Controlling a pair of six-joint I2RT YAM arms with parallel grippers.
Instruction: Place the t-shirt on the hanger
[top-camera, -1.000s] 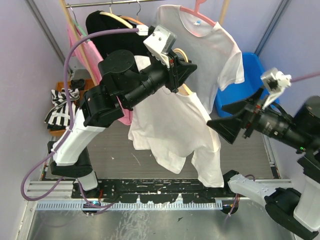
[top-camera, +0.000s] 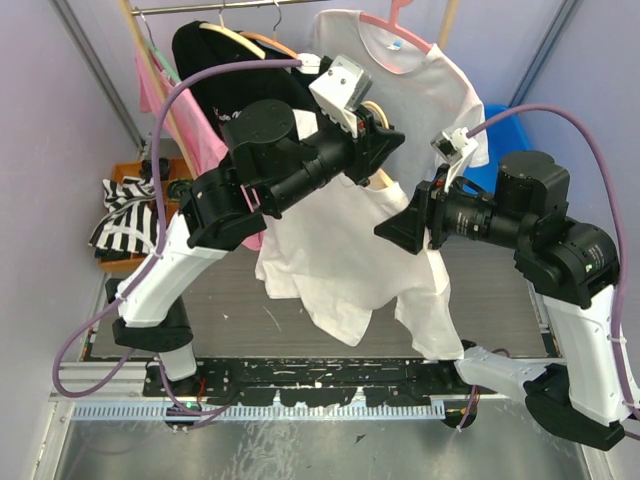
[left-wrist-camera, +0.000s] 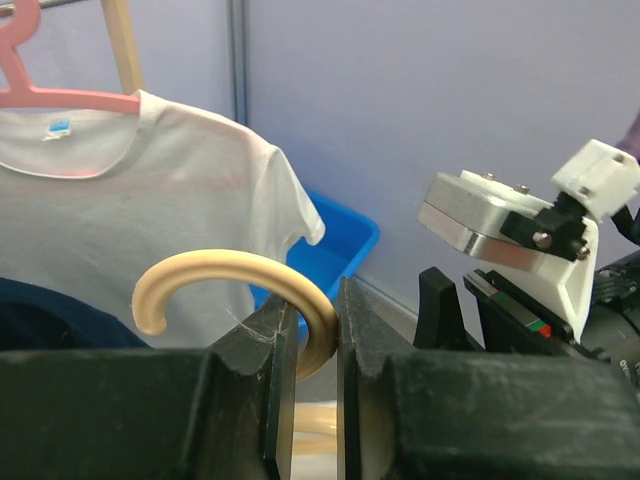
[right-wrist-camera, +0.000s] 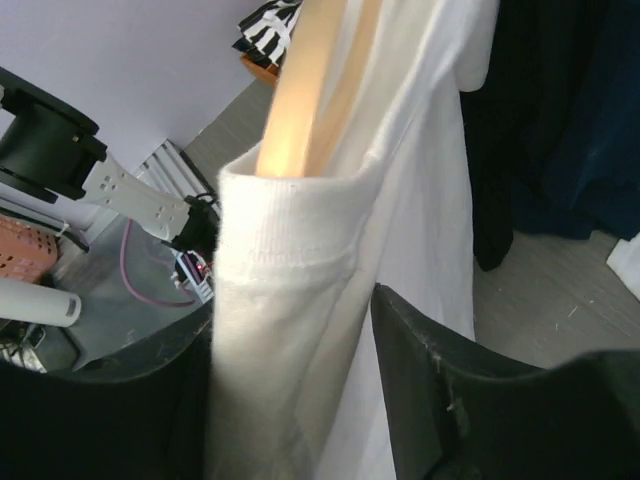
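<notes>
In the top view the white t-shirt (top-camera: 335, 250) hangs below my left gripper (top-camera: 385, 150), draped on a light wooden hanger (top-camera: 380, 180). The left gripper is shut on the hanger's curved hook (left-wrist-camera: 230, 265), as the left wrist view shows. My right gripper is part open around the shirt's right side, one finger (right-wrist-camera: 440, 390) on each side of the cloth. In the right wrist view, the hanger's wooden arm (right-wrist-camera: 300, 100) goes inside the shirt past a thick ribbed edge (right-wrist-camera: 290, 225). The hanger's tip is hidden in the cloth.
Behind the arms, a rack holds a grey-white shirt on a pink hanger (top-camera: 395, 25), a black garment (top-camera: 225, 75) and a pink one (top-camera: 205, 130). A blue bin (top-camera: 505, 130) stands at the back right, striped cloth (top-camera: 125, 215) at the left.
My right gripper has come in leftward from the right to the shirt's edge, lately dropping several centimetres. The left gripper, hanger and shirt have shifted slightly right.
</notes>
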